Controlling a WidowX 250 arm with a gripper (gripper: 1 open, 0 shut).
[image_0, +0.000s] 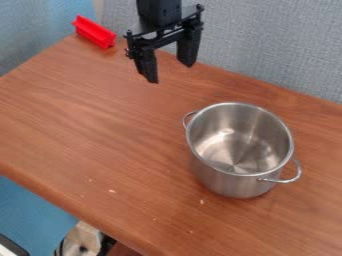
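My black gripper (168, 62) hangs over the upper middle of the wooden table, open, with nothing between its fingers. A steel pot (238, 150) with two side handles stands upright on the right part of the table and looks empty. A red object (96, 32) lies at the far back left edge of the table, left of my gripper.
The wooden table (94, 130) is otherwise clear across its left and middle. A grey padded wall (281, 50) runs along the back. Blue surfaces show beyond the table's left edges.
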